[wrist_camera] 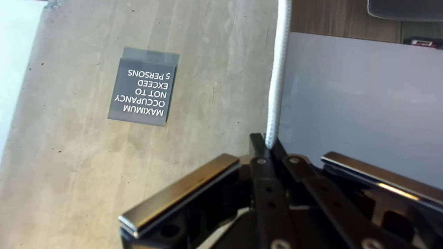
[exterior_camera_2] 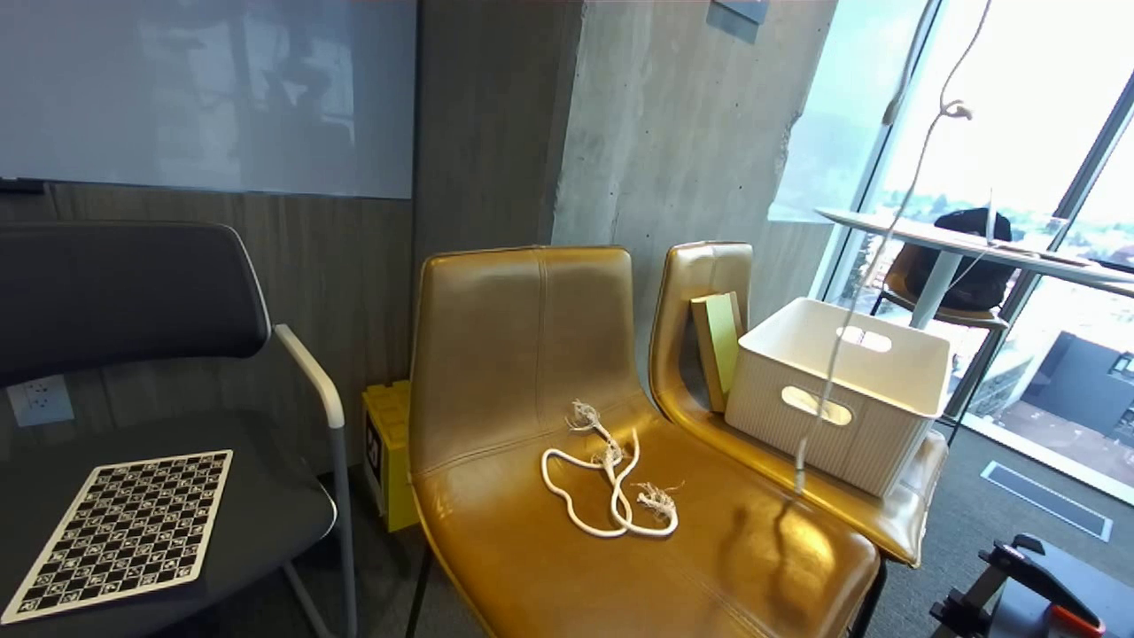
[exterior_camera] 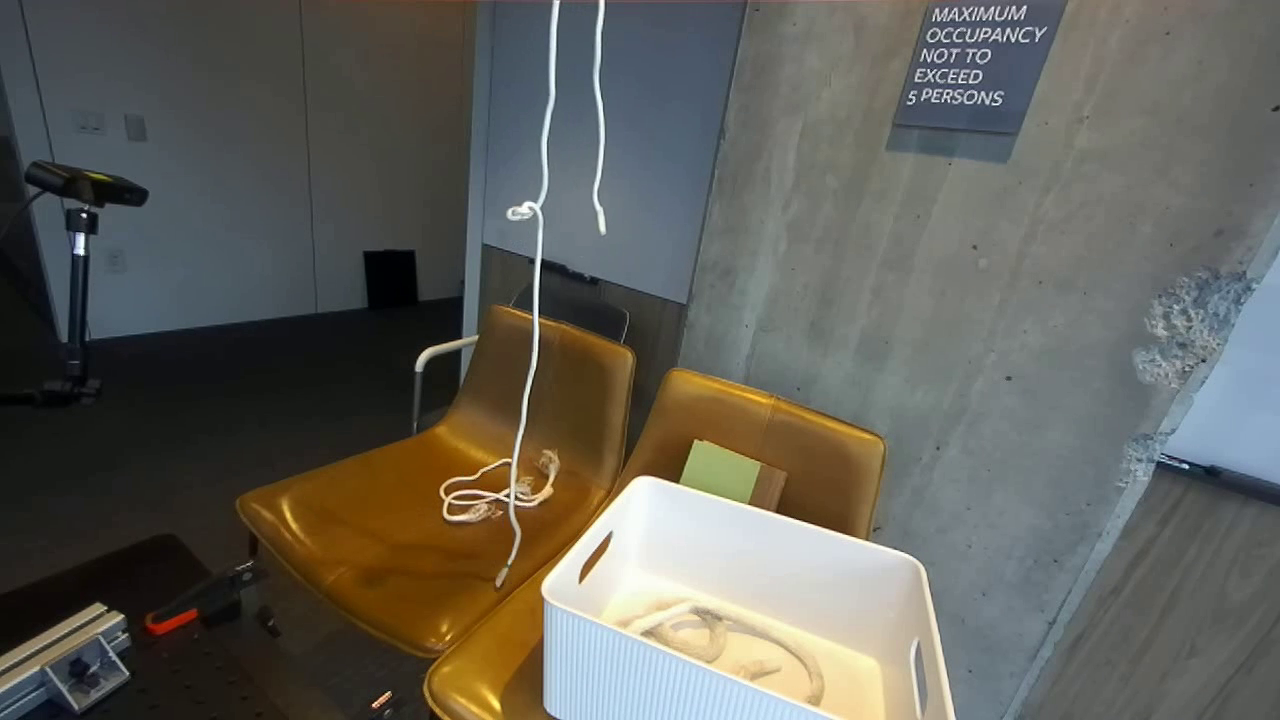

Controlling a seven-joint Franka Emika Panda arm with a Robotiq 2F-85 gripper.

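In the wrist view my gripper is shut on a white rope (wrist_camera: pixel 278 74), which comes out from between its fingertips. The exterior views show no arm or gripper, only this rope (exterior_camera: pixel 535 312) hanging from above the frame in two lengths. One length ends high up; the longer has a small knot and reaches down over the chairs. Another white rope (exterior_camera_2: pixel 624 521) with frayed ends lies loosely looped on the tan chair (exterior_camera_2: pixel 510 361). A white ribbed bin (exterior_camera: pixel 648 672) stands on the second tan chair, with pale rope (exterior_camera: pixel 780 642) coiled inside.
A green-faced block or book (exterior_camera: pixel 720 469) leans between the bin and the chair back. A dark chair (exterior_camera_2: pixel 117 287) holding a patterned board (exterior_camera_2: pixel 128 521) stands to the left in exterior view 2. The concrete wall (exterior_camera: pixel 840 240) rises behind the seats.
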